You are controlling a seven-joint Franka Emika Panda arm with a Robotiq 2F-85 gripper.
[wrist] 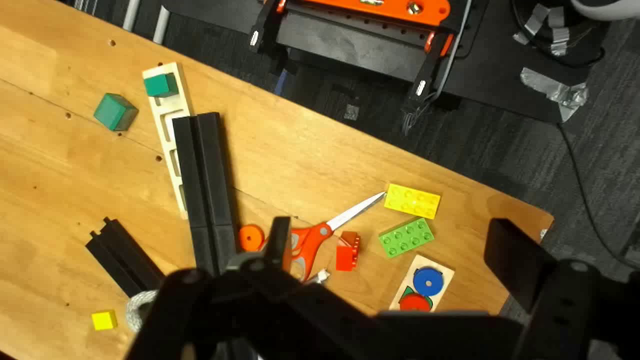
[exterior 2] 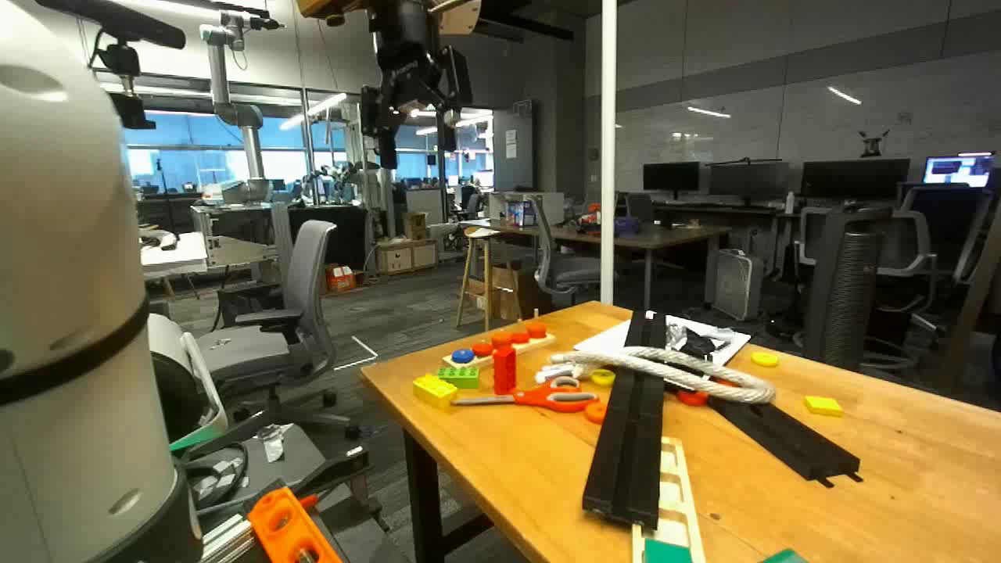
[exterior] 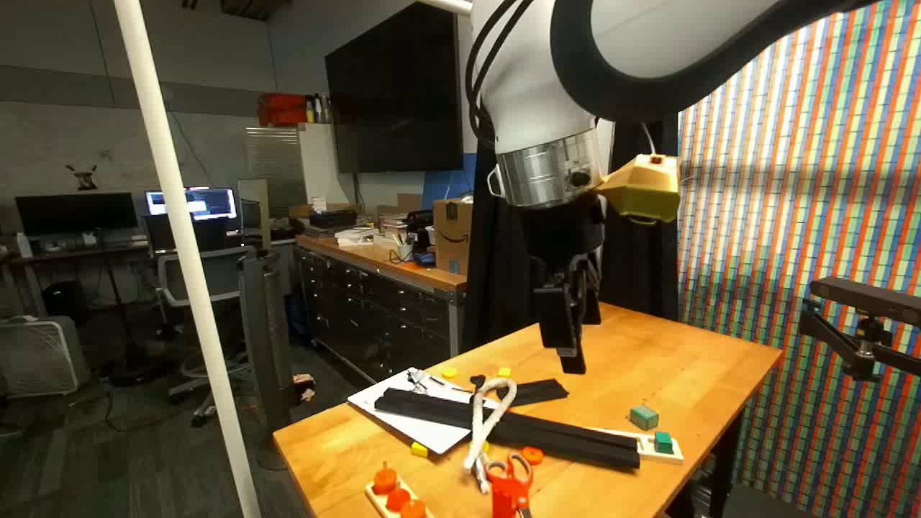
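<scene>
High above the wooden table [exterior: 717,354], my gripper [exterior 2: 413,159] hangs open with nothing between its fingers. In the wrist view its two dark fingers [wrist: 513,264] stand wide apart. Below lie orange-handled scissors [wrist: 318,237], a yellow brick [wrist: 412,201], a green brick [wrist: 406,237] and a red brick [exterior 2: 504,370]. A wooden board [exterior 2: 537,343] near the corner carries a blue disc [wrist: 428,281] and several red ones. A long black track piece [exterior: 561,434] rests partly over a white board [exterior: 406,426], with a pale rope [exterior 2: 647,357] lying across it.
A shorter black track piece [exterior 2: 788,436] lies beside the long one. Green blocks [exterior: 643,418] and a pale slotted tray [wrist: 174,144] occupy one end. Small yellow pieces [exterior 2: 823,405] are scattered about. The table's edge [wrist: 336,129] borders open floor.
</scene>
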